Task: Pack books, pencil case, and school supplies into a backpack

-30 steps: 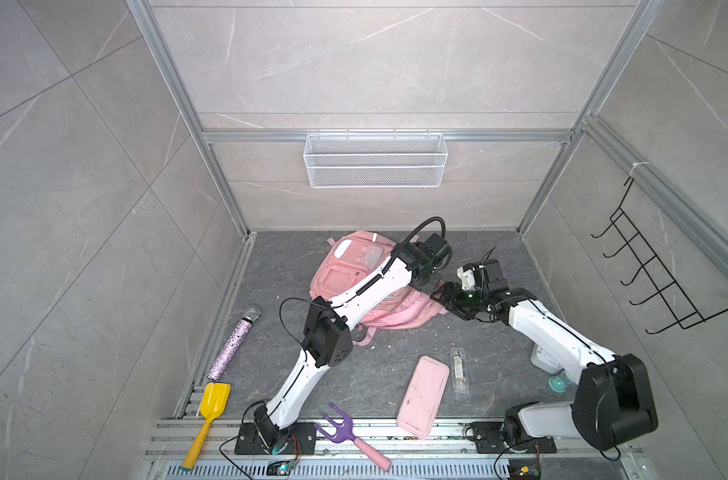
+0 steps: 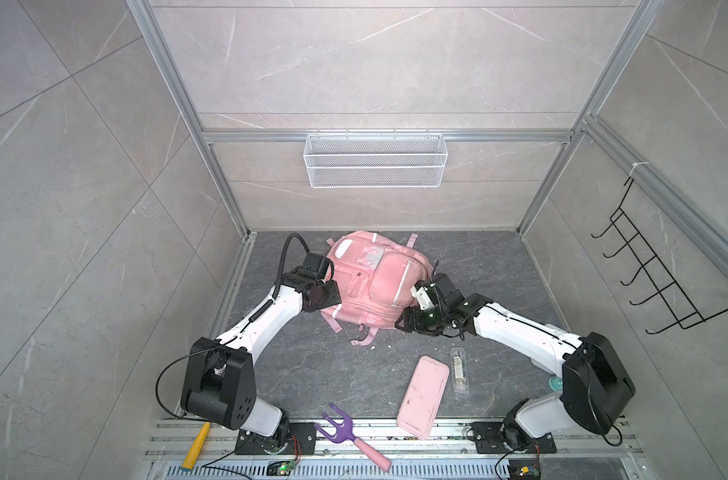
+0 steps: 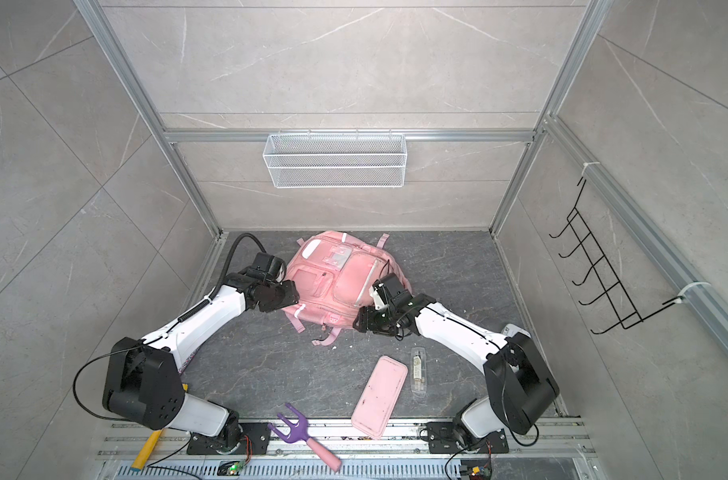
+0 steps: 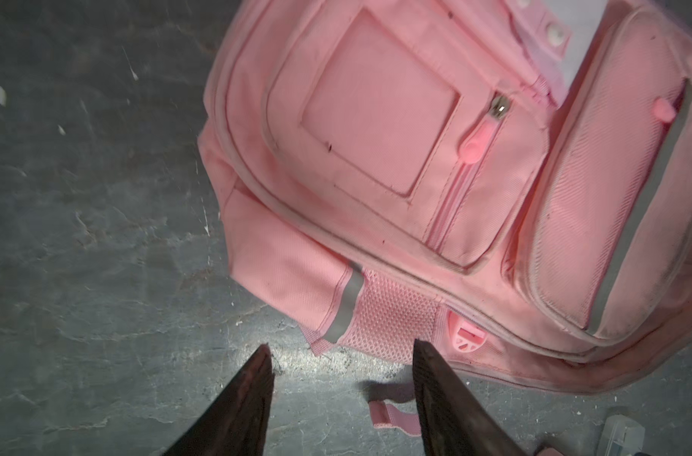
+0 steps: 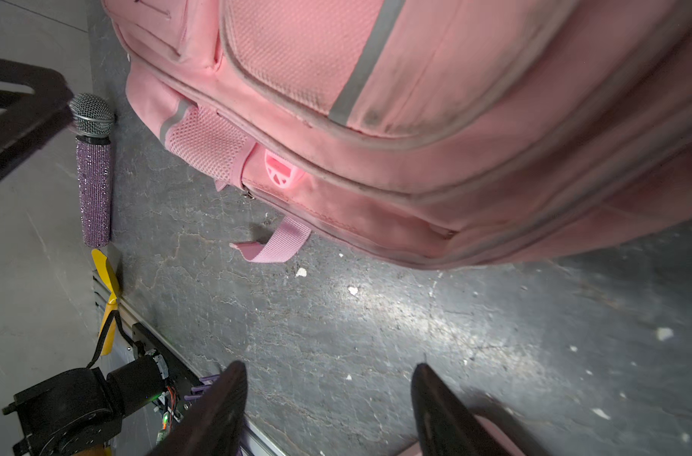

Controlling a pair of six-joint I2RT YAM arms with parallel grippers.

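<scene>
A pink backpack lies flat at the back middle of the table, its pocketed front facing up. My left gripper hangs over its left side, fingers spread with nothing held; pocket, zip pull and side mesh show in the left wrist view. My right gripper is at the bag's lower right edge, also open and empty. On the near right of the table lies a flat pink case. Beside it is a clear slim box with something pale inside. No books are visible.
A purple fork with a pink handle and a yellow tool lie across the front rail. In the right wrist view a glittery microphone lies by the left wall. Bare floor separates bag and case.
My left arm has swung from the backpack's right side to its left. The right gripper has moved left to the bag's near edge. The bag's right side now looks flatter.
</scene>
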